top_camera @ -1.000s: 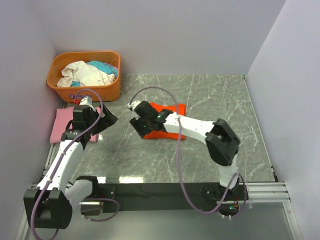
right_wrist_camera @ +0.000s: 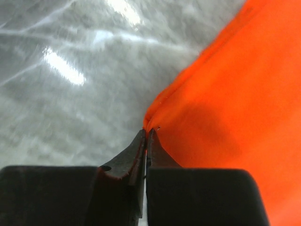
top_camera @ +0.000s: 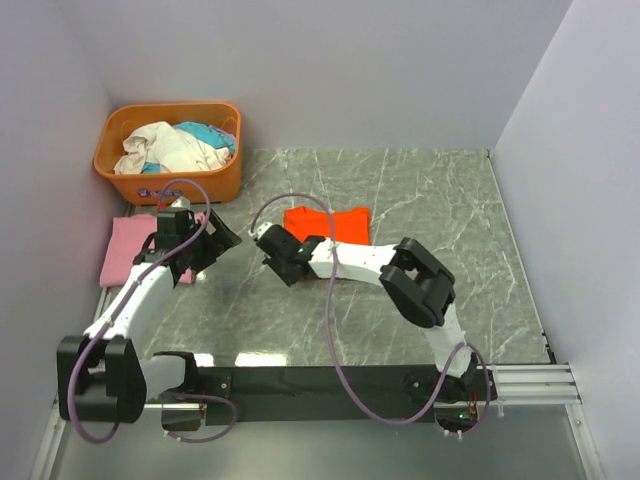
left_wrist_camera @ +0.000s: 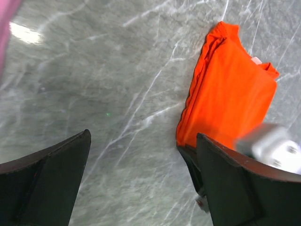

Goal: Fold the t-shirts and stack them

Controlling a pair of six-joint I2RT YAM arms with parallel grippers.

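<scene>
The orange t-shirt point(top_camera: 345, 224) lies folded into a compact shape near the middle of the table, partly covered by my right arm. At its near left corner, my right gripper is shut, with the edge of the orange cloth point(right_wrist_camera: 211, 103) running into its fingertips. Further left, a folded pink t-shirt point(top_camera: 125, 245) lies flat, partly under my left arm. My left gripper point(top_camera: 228, 232) hangs above bare table between the two shirts, its fingers point(left_wrist_camera: 51, 179) wide apart and nothing between them. In the left wrist view, the orange shirt point(left_wrist_camera: 230, 89) shows to the right.
An orange basket point(top_camera: 190, 188) with white and blue cloth point(top_camera: 175, 150) stands at the back left, behind the pink shirt. Bare marble tabletop point(top_camera: 450, 210) stretches to the right. Purple cables point(top_camera: 335, 345) loop over both arms.
My right gripper has come down to the near left corner of the orange shirt and shifted slightly to the right lately. The shirt has barely moved. The left arm has moved slightly, its gripper still open.
</scene>
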